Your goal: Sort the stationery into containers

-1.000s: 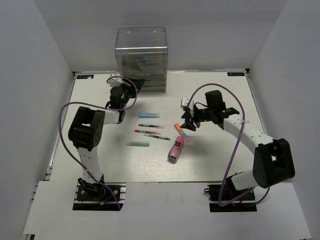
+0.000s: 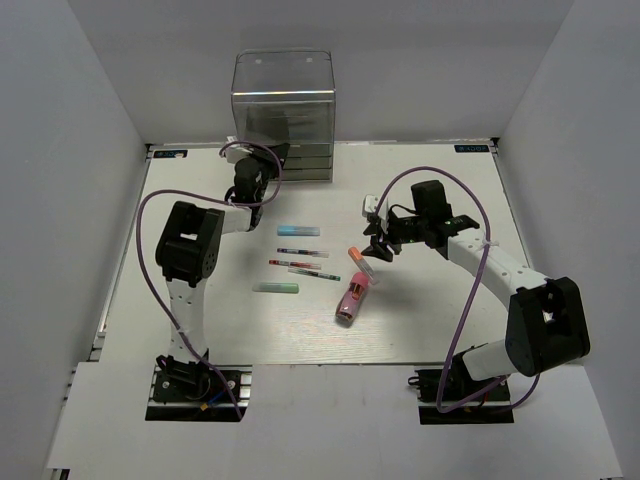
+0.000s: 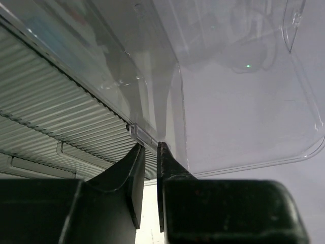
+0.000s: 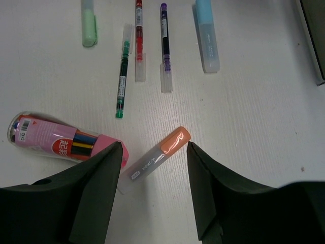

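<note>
My left gripper [image 2: 279, 156] is at the front of a clear organizer [image 2: 283, 75] at the back; in the left wrist view its fingertips [image 3: 161, 147] sit close together at the edge of a clear panel [image 3: 144, 137]. Whether they grip it is unclear. My right gripper hangs open above an orange-capped marker [image 4: 172, 142]. Beside that lies a pink pen bottle [image 4: 58, 140]. A blue marker [image 4: 208, 38], a purple pen [image 4: 165, 40], a red pen [image 4: 138, 40], a green pen [image 4: 123, 76] and a green marker [image 4: 89, 25] lie on the table.
Stacked drawers [image 2: 308, 167] form the organizer's lower part. The white table [image 2: 440, 320] has bare space at its back right and front left. Cables loop over both arms.
The left arm has shifted slightly right and its wrist has turned at the organizer's front. The right arm and the items on the table have not moved.
</note>
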